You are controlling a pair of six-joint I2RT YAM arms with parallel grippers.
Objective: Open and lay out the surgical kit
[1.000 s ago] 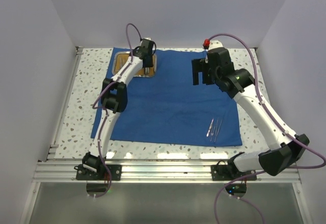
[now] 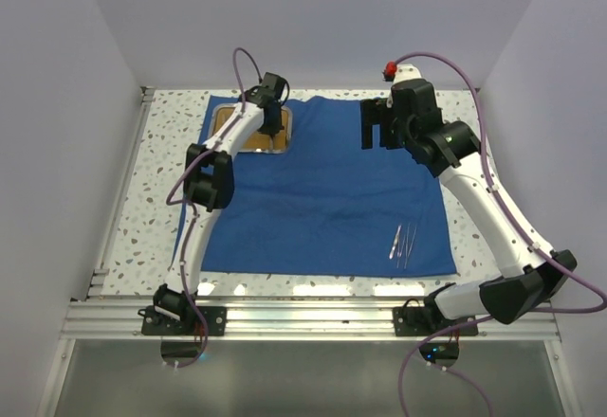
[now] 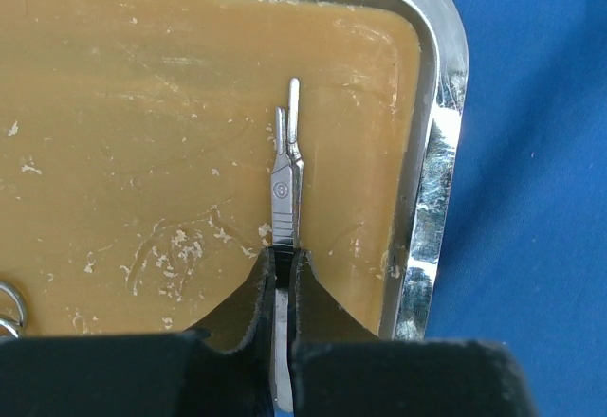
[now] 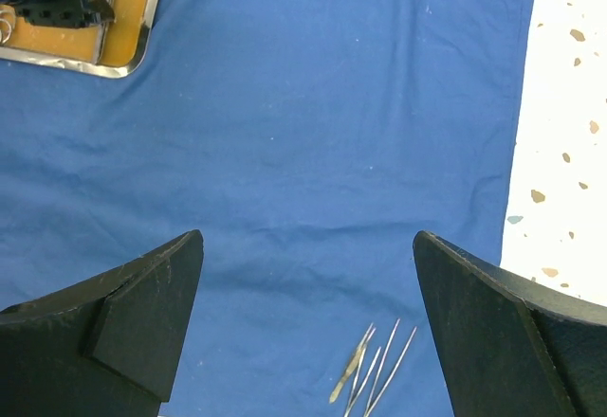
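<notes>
My left gripper is shut on scalpel handles (image 3: pixel 282 194) lying along the right side of the steel tray (image 3: pixel 432 199) with its tan mat. Part of a ringed instrument (image 3: pixel 13 308) shows at the tray's left in the left wrist view. My right gripper (image 2: pixel 377 123) hangs open over the right side of the blue cloth (image 2: pixel 303 218), nothing between its fingers. Several slim instruments (image 4: pixel 384 370) lie side by side on the cloth's lower right.
The cloth's middle is clear. Speckled table (image 2: pixel 133 218) shows around the cloth. The right arm extends over the table's right side.
The tray and cloth have shifted slightly toward the table's front, with my left gripper moving a little the same way. The right gripper has moved slightly toward the back.
</notes>
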